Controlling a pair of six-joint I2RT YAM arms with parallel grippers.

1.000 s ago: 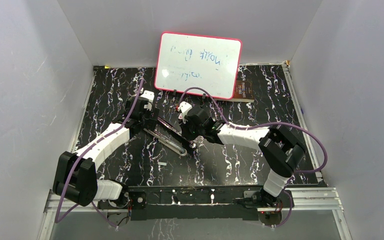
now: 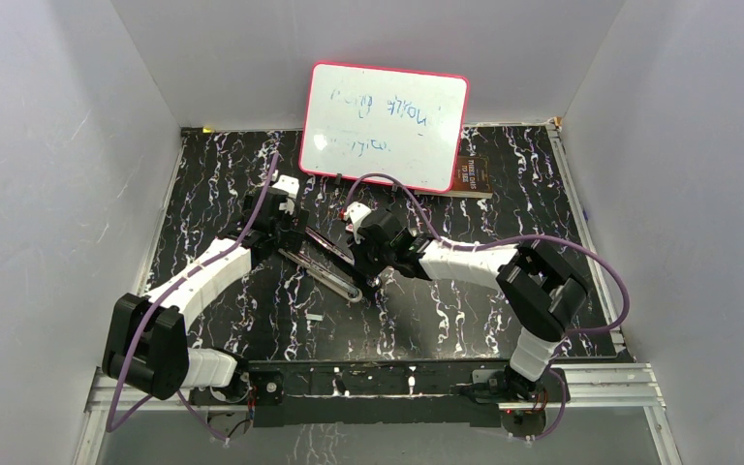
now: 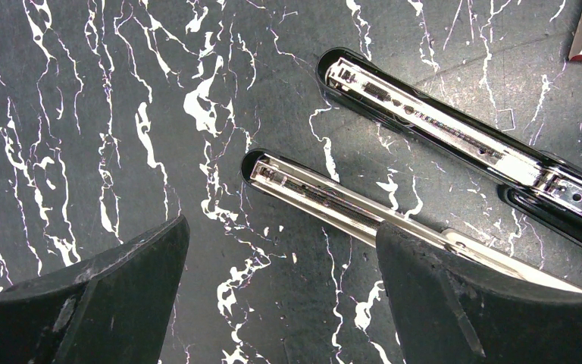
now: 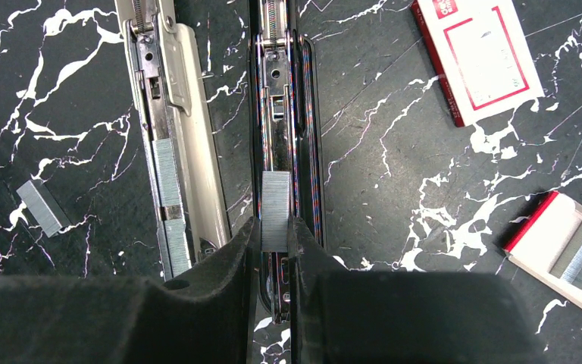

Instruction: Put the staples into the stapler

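Observation:
Two staplers lie opened out flat, side by side: a black stapler and a cream stapler. In the right wrist view, strips of staples sit in the cream stapler's channel. My right gripper is shut on a staple strip, held over the black stapler's channel and lined up along it. Whether that strip rests in the channel or hovers above it, I cannot tell. My left gripper stands open above the cream stapler's far end, with its fingers apart and nothing gripped.
A loose staple strip lies on the marble table beside the cream stapler. A closed staple box and an open box with staples lie to the black stapler's other side. A whiteboard leans at the back.
The right gripper has shifted very slightly near the black stapler's front end. The left arm and both staplers look unmoved.

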